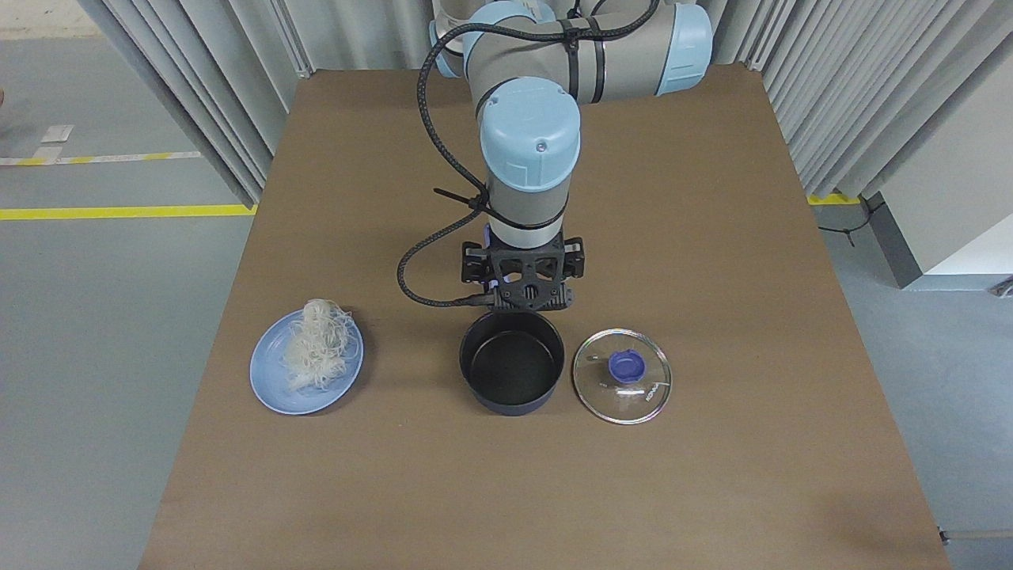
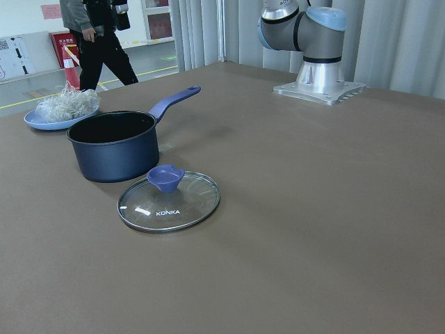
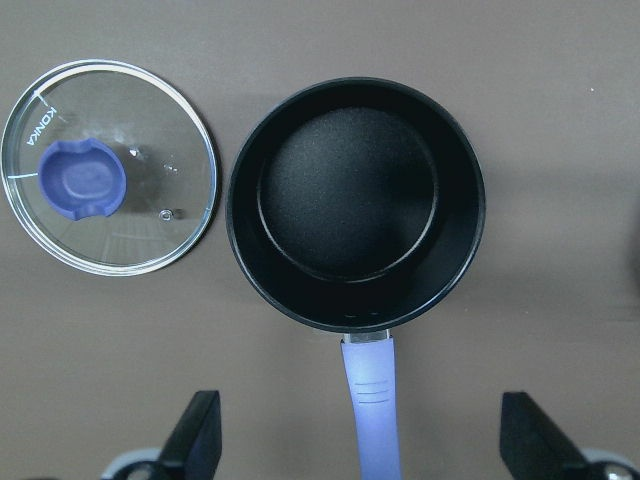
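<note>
My gripper hangs open above the pot's blue handle, its two black fingertips either side of it with empty space between. The dark saucepan stands empty on the table. Its glass lid with a blue knob lies beside it, to the right in the front view. A blue plate with a heap of white noodle-like strands sits at the pot's left in that view. In the front view the gripper housing hides part of the handle.
The brown table is clear around these items, with wide free room at the near side and right flank. In the left view a person walks in the background beyond the table.
</note>
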